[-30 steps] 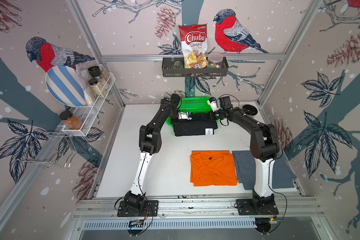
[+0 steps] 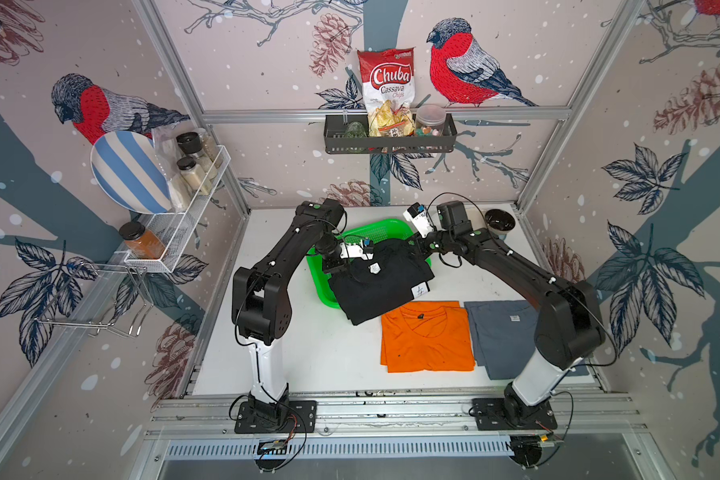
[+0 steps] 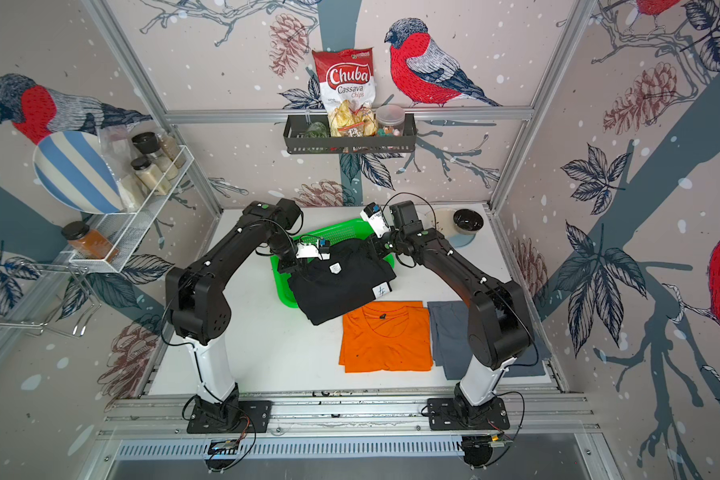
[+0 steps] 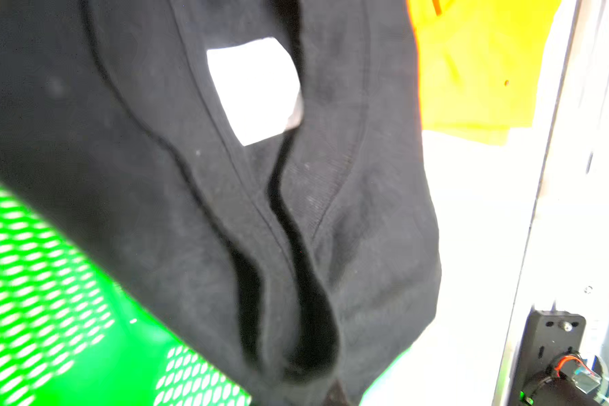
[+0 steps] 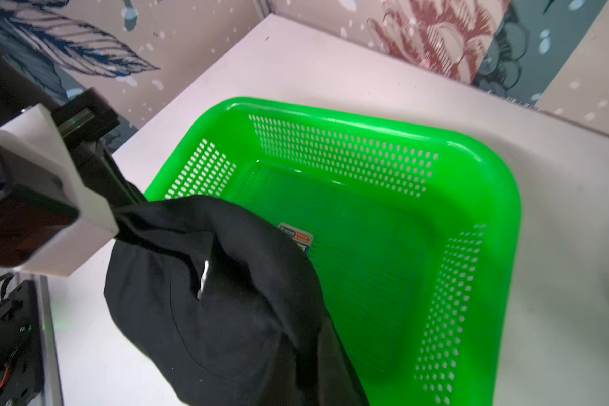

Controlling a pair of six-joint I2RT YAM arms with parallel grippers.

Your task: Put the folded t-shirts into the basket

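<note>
A folded black t-shirt [image 2: 380, 284] with white tags hangs across the front part of the green basket [image 5: 385, 128], tilted, its lower edge past the front rim. My left gripper [image 2: 341, 267] is shut on the shirt's left upper corner. At the opposite upper corner my right gripper [image 2: 421, 246] is shut on the cloth. Neckline folds of the shirt [image 4: 385, 223] fill the left wrist view, where the fingertips are mostly hidden. The folded orange t-shirt [image 2: 432, 340] and folded grey t-shirt [image 2: 500, 336] lie flat on the table in front.
The basket floor [image 5: 379, 257] shows empty but for a small label. Behind my right gripper stands a dark bowl [image 2: 500, 220]. A wire rack [image 2: 172, 228] with jars hangs on the left wall. The table's front left is clear.
Both grippers and the black shirt have come toward the front, the left gripper also leftward, so the shirt is now tilted. The basket has shifted left and forward and turned. The orange shirt stays put.
</note>
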